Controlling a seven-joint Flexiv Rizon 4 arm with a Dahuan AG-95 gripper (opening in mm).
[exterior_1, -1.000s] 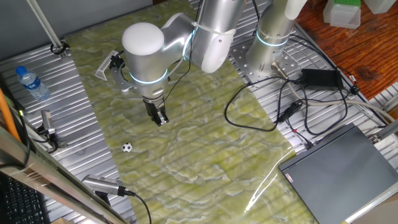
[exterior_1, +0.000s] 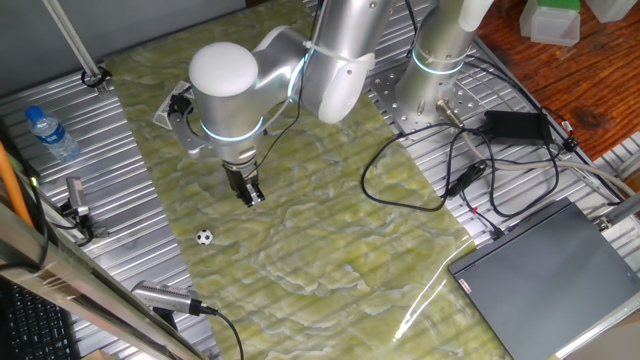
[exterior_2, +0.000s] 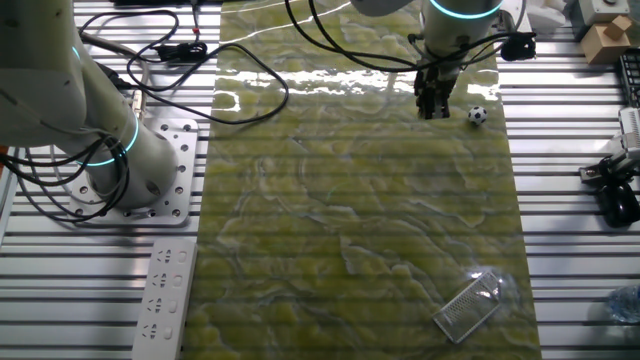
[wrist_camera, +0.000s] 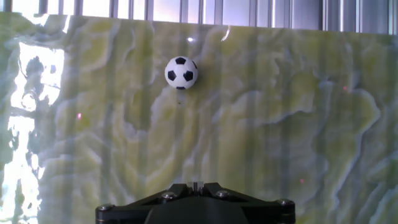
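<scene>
A small black-and-white soccer ball (exterior_1: 204, 237) rests on the green marbled mat (exterior_1: 300, 290), close to its left edge. The wrist view places the ball (wrist_camera: 181, 73) ahead of my gripper, a little left of centre. My fingertips are together there, and no object shows between them. From the first exterior side, my gripper (exterior_1: 254, 200) hangs right of the ball and apart from it. In the second exterior view the ball (exterior_2: 477, 115) sits just right of my gripper (exterior_2: 433, 108).
A flat grater-like object (exterior_2: 468, 308) lies on the mat's front right in the second exterior view. Black cables (exterior_1: 400, 200) loop beside my base, near a dark laptop (exterior_1: 550, 285). A bottle (exterior_1: 52, 133) lies left of the mat. The mat's middle is clear.
In exterior view 1, my arm and gripper have shifted slightly left, with the gripper a little lower in the picture. The ball has stayed put.
</scene>
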